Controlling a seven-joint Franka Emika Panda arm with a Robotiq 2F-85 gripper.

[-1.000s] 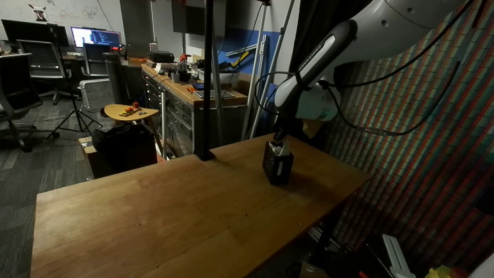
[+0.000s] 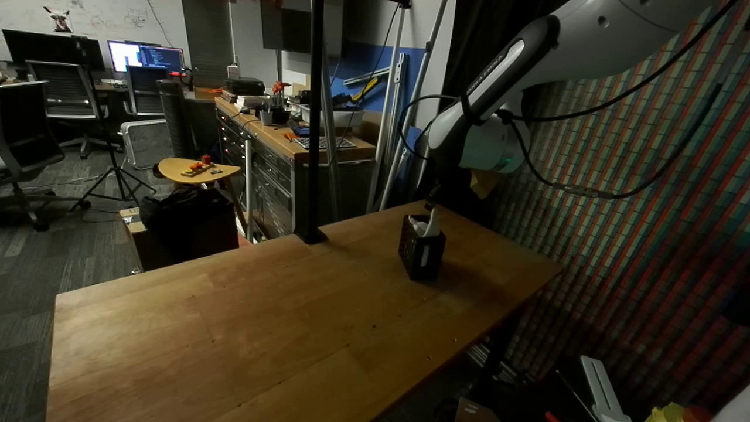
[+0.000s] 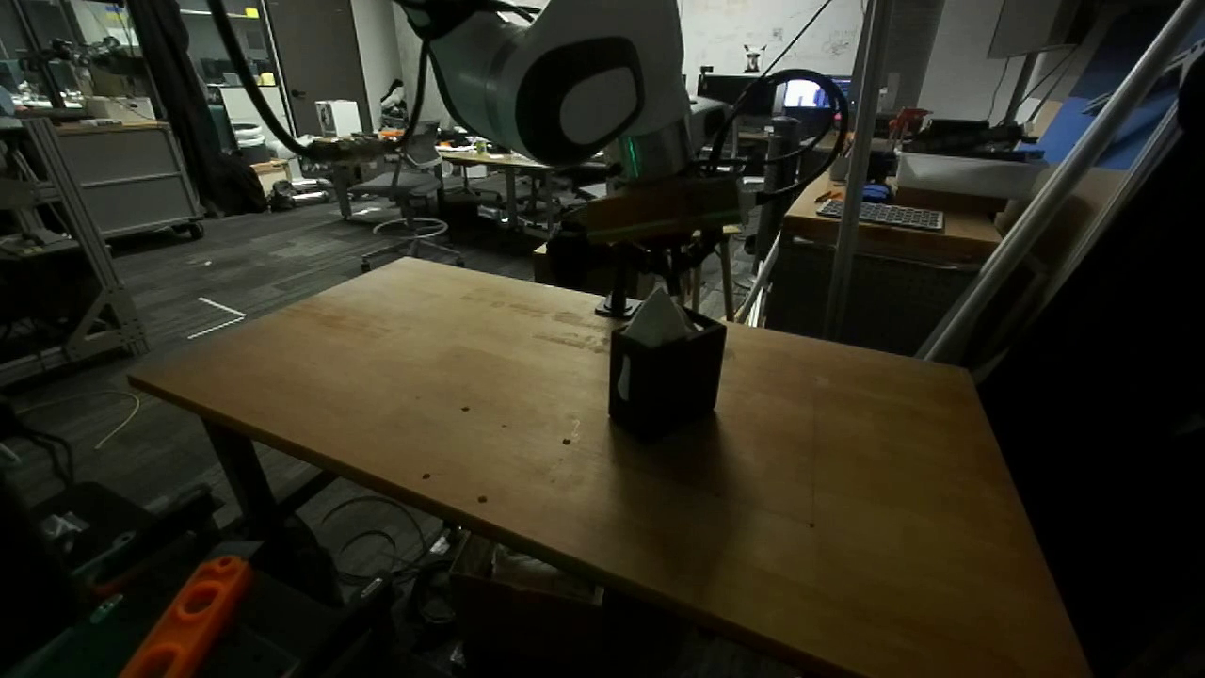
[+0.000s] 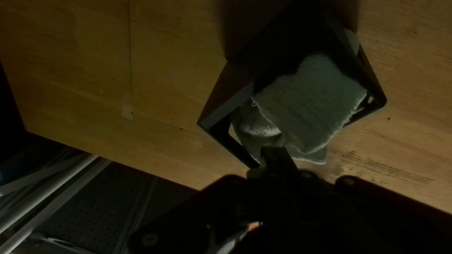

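Note:
A black open-topped box point(image 2: 422, 254) stands upright on the wooden table, with pale grey-white cloth point(image 2: 433, 224) bunched inside. In exterior view 2 the cloth point(image 3: 657, 320) rises to a point above the box's rim point(image 3: 708, 327). My gripper point(image 2: 430, 203) is right over the box, pointing down. Its dark fingers point(image 4: 275, 158) are closed together near one edge of the opening in the wrist view, and the cloth point(image 4: 311, 106) reaches up close to them. It appears shut on a bit of that cloth, though darkness hides the exact pinch.
Apart from the box, the wooden table point(image 2: 267, 330) is bare. A black post point(image 2: 316, 140) stands at its back edge, left of the box in exterior view 1. Metal poles point(image 2: 404, 119) lean behind the table.
My arm has risen slightly and shifted a little to the right in exterior view 1. A strip of cloth now stands taller above the rim. The box has stayed put.

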